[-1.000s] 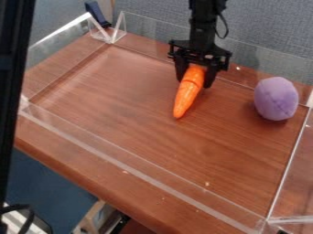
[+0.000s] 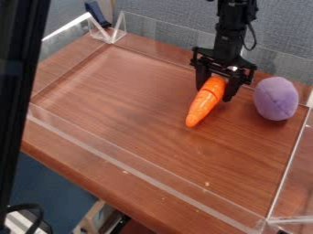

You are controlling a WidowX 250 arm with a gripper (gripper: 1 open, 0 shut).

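Note:
My black gripper (image 2: pixel 221 73) is at the back right of the wooden surface, pointing down over the thick upper end of an orange carrot (image 2: pixel 204 104). Its fingers are around that end and appear shut on it. The carrot's tip points toward the front left. A purple eggplant-like oval (image 2: pixel 275 99) rests to the right of the gripper.
Clear low walls (image 2: pixel 146 183) border the wooden surface (image 2: pixel 123 119), whose left and middle are free. A grey panel stands behind. A dark vertical post fills the left edge of the view.
My gripper and the carrot have moved to the right, closer to the purple oval. The oval has stayed where it was.

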